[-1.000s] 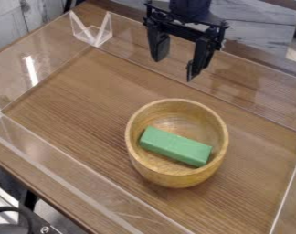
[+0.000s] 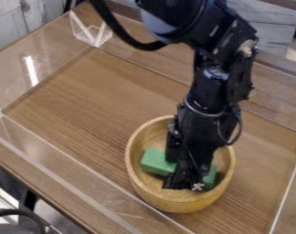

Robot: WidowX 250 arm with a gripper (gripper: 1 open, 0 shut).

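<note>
A wooden bowl (image 2: 148,190) stands at the lower middle with a green block (image 2: 158,161) in it. My black gripper (image 2: 190,164) is down inside the bowl at the block, hiding much of it. Whether its fingers are open or closed on the block cannot be made out.
The wooden table (image 2: 78,110) is clear to the left of the bowl. A clear plastic stand (image 2: 92,26) is at the back left, and a pale surface lies at the top right.
My gripper has come down from the back of the table into the bowl, now covering much of the green block.
</note>
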